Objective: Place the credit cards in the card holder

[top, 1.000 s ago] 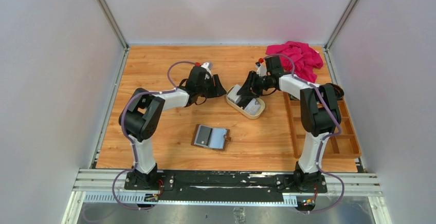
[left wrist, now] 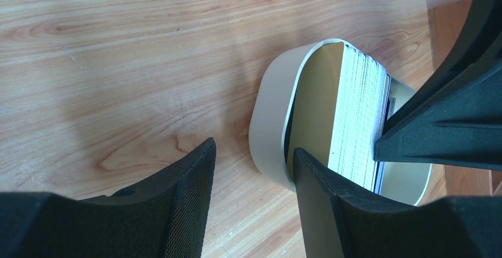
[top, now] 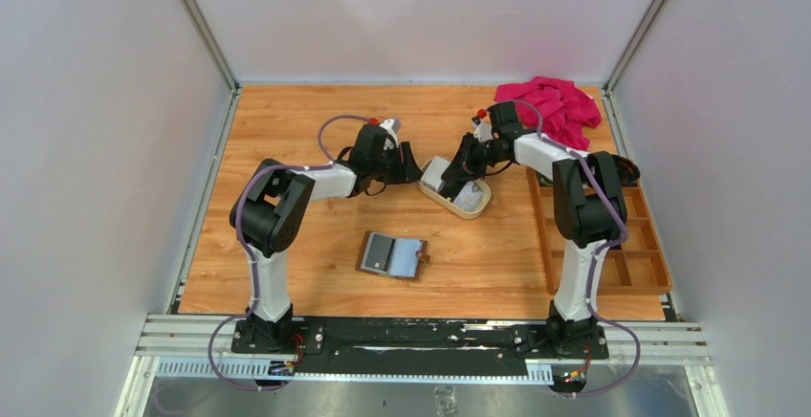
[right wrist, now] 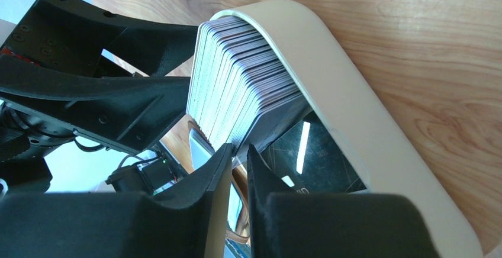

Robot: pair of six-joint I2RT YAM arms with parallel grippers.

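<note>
A cream oval tray [top: 484, 205] holds a dense stack of white cards [right wrist: 225, 74], seen in both wrist views with a dark card beside it. My left gripper is part open at the tray's end, one finger at the rim. My right gripper has its fingertips close together at the stack's lower edge; whether a card is between them is unclear. An open card holder [top: 405, 256] with a brown cover lies on the table in front.
A pink cloth [top: 555, 101] lies at the back right, and a wooden compartment tray [top: 644, 274] at the right edge. The table's left part is clear.
My left gripper has edged right toward the tray. My right gripper has shifted slightly over it, and the tray appears moved very slightly toward the back.
</note>
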